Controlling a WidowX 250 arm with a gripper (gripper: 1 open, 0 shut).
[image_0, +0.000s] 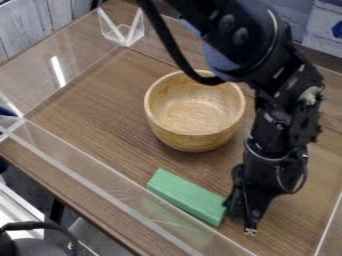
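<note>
My black gripper (247, 210) reaches down from the upper right to the wooden table, its fingertips low beside the right end of a green rectangular block (185, 195). The fingertips look shut; I see nothing clearly held between them, and the block's right end is close to or touching them. The block lies flat on the table.
A light wooden bowl (181, 115) sits behind the block. Clear plastic panels edge the table (94, 130) at the front left and right. A small clear holder (120, 28) stands at the back left. The table's left part is clear.
</note>
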